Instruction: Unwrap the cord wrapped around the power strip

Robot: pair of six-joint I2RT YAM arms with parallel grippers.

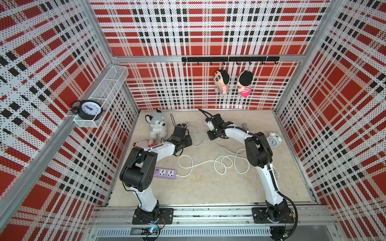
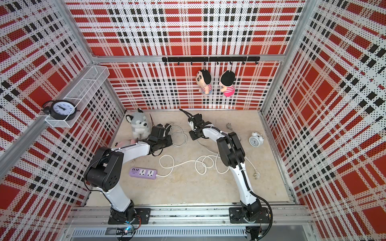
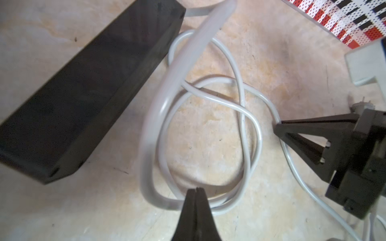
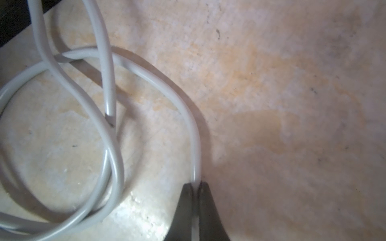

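The purple power strip lies flat at the front left, with no cord around its body in view. From its right end the white cord runs rightward in loose loops. A grey-white cord coil lies towards the back, between the grippers. My right gripper is shut on the cord at the coil's right side; a strand runs between its fingers. My left gripper is shut at the coil's near edge. Cord passes behind its tips; whether any is pinched cannot be told.
A long black box-like object is close to the coil in the left wrist view. A husky plush sits behind the left arm, and a white clock stands at the right. The front middle is clear.
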